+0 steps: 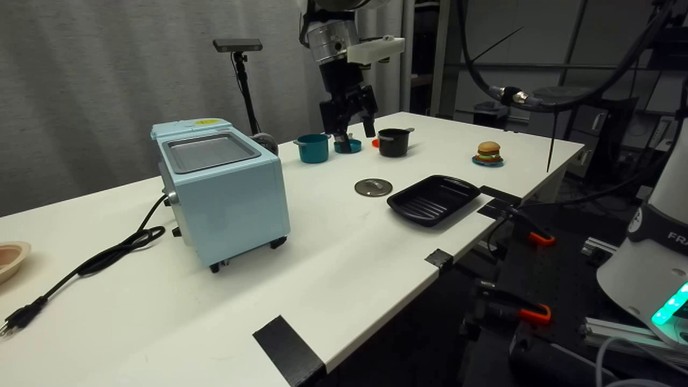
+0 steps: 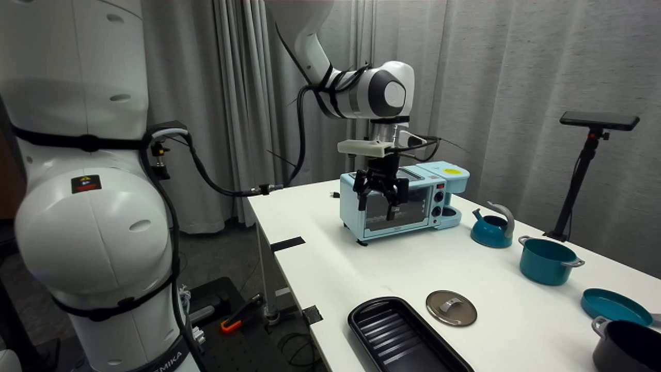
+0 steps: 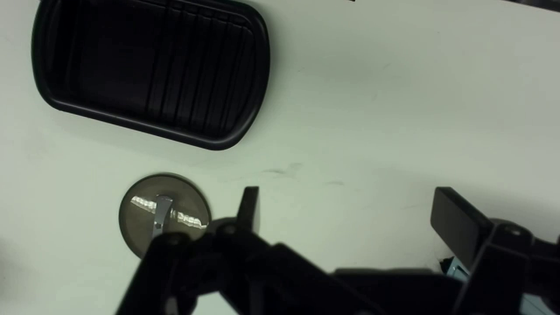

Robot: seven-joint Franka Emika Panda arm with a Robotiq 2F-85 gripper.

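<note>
My gripper is open above the table, and only bare white surface shows between its fingers. Exterior view 2 has the gripper (image 2: 376, 207) hanging in front of the light-blue toaster oven (image 2: 396, 211). In the wrist view, the round glass lid (image 3: 139, 223) lies flat just left of the left finger, part of its lower edge hidden by the gripper. A black ridged pan (image 3: 118, 63) rests farther up on that side. At the lower right a small blue corner, apparently the oven (image 3: 457, 270), peeks out by the right finger.
Along the far side stand a teal kettle (image 2: 492, 233), a teal pot (image 2: 545, 263), a teal skillet (image 2: 613, 305) and a black pot (image 2: 629, 347). A toy burger (image 1: 488, 152) sits near the far right corner. Between oven and black pan in exterior view 1, the round glass lid lies on the tabletop.
</note>
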